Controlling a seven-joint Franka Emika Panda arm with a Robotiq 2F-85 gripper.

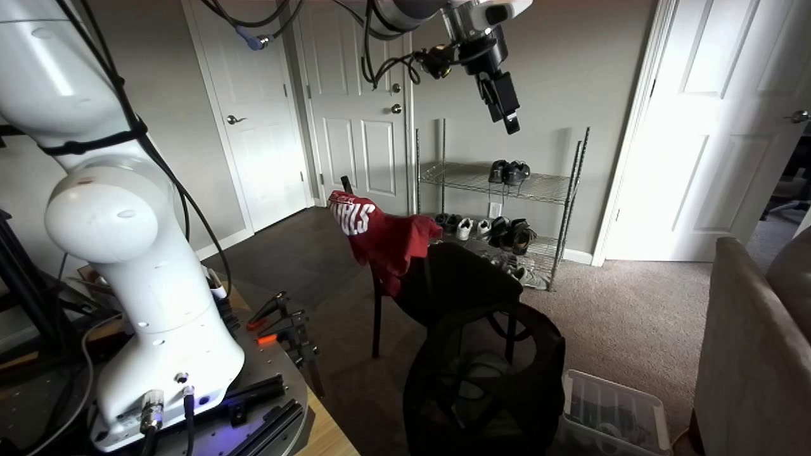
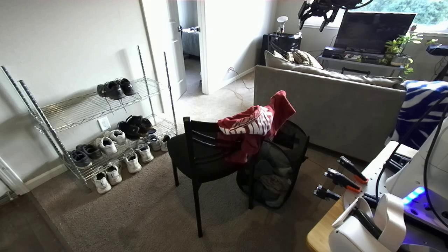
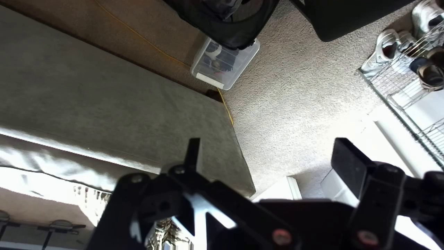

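High above the floor, well clear of everything below, my gripper is open, its two black fingers wide apart and nothing between them. In exterior view 2 the gripper (image 2: 311,29) appears at the top edge, on the near side of the couch. A red cloth garment with white lettering (image 1: 395,234) is draped over the back of a black chair (image 2: 189,155). One end of it hangs towards a black mesh hamper (image 1: 486,380), which stands beside the chair with clothes (image 2: 275,172) inside. The red garment does not show in the wrist view.
A wire shoe rack (image 1: 524,194) stands against the wall. Near the hamper is a clear plastic bin (image 1: 612,414), close to the grey couch (image 2: 327,109). Clamps (image 2: 340,180) jut from the robot's table edge, where a white headset (image 2: 369,226) lies. Carpet is open before the rack.
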